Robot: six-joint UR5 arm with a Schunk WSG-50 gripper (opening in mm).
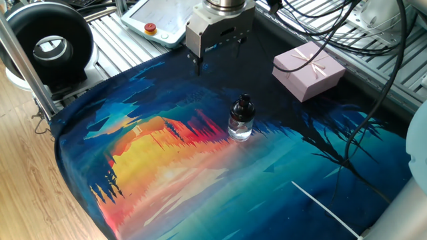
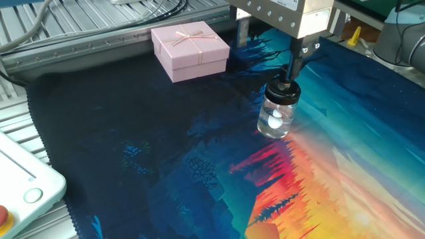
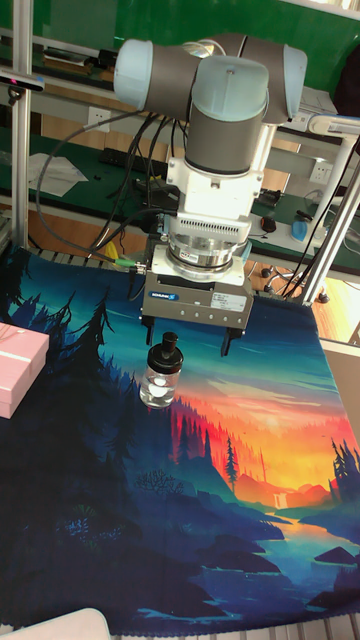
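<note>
A small clear glass bottle (image 1: 241, 125) with a black cap stands upright on the printed cloth, some clear liquid inside. In exterior view 2 the same bottle (image 2: 275, 118) shows a white shape within it. My gripper (image 1: 218, 64) hangs in the air above the cloth, open, its two dark fingers wide apart with nothing between them. Exterior view 3 has the gripper (image 3: 187, 339) above the bottle (image 3: 162, 375), which appears below one finger. In exterior view 2 a finger (image 2: 295, 61) overlaps the cap in the picture; the bottle stands apart from the gripper in exterior view 1.
A pink gift box (image 1: 309, 72) with a ribbon sits near the cloth's edge. Behind lies a teach pendant (image 1: 159, 20) with a red button. A black cable (image 1: 373, 110) crosses the right side. Much of the colourful cloth (image 1: 180, 180) is clear.
</note>
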